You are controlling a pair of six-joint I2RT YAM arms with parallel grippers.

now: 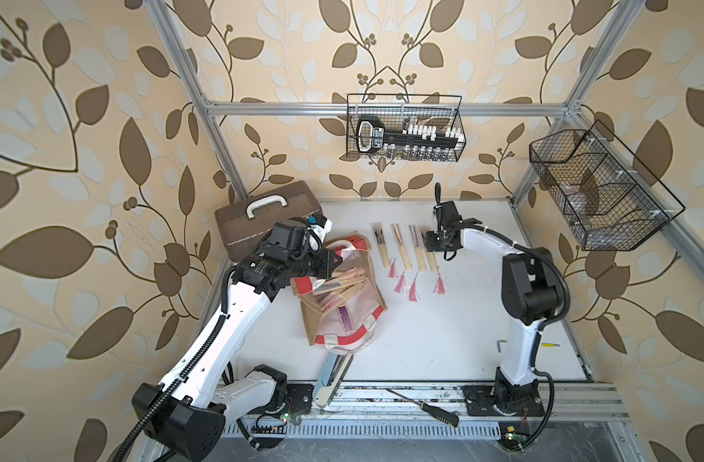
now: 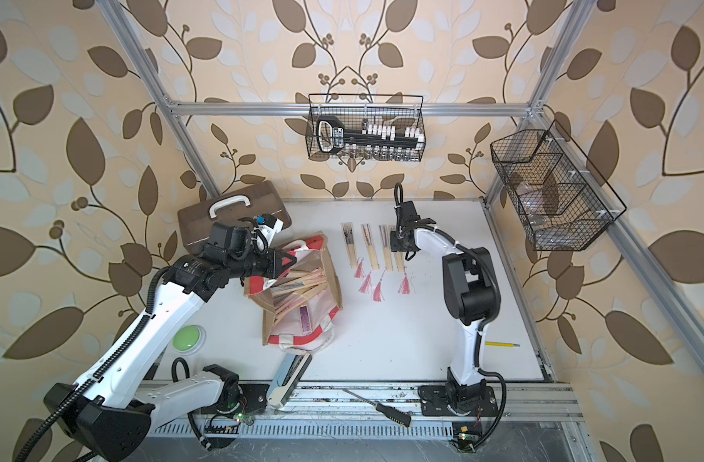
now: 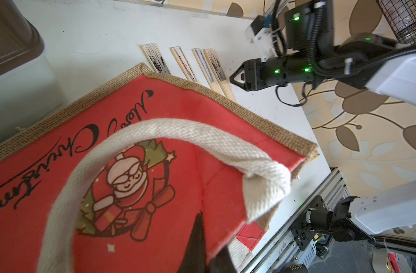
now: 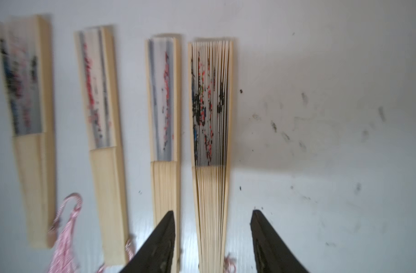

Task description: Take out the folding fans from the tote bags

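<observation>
The tote bag, burlap with red and white parts, lies with its mouth facing up, several folding fans inside. At its back left side my left gripper is shut, with the red cloth creased at its fingertips. On the table to the right of the bag lie several folded fans with pink tassels, including the leftmost fan and the second fan. Beside the third fan is the rightmost fan. My right gripper is open over this one, its fingers apart on either side and holding nothing.
A brown lidded box stands behind the left arm. A stapler lies at the front edge and a screwdriver on the front rail. The table's front middle and right are mostly clear.
</observation>
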